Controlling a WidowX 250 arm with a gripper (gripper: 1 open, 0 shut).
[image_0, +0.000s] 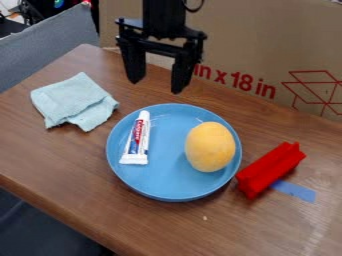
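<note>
My black gripper (158, 68) hangs open above the back of the table, higher than the blue plate (174, 184), with nothing between its fingers. On the plate lie a white toothpaste tube (136, 140) at the left and a yellow rounded object (210, 147) at the right. A red elongated packet (269, 168) lies on the wood right of the plate. A folded pale blue cloth (74, 100) lies at the left.
The wooden table (80, 170) has bare areas front left and right. A strip of blue tape (294, 190) is beside the packet. A cardboard box (274, 50) stands behind the table; a grey chair is at the upper left.
</note>
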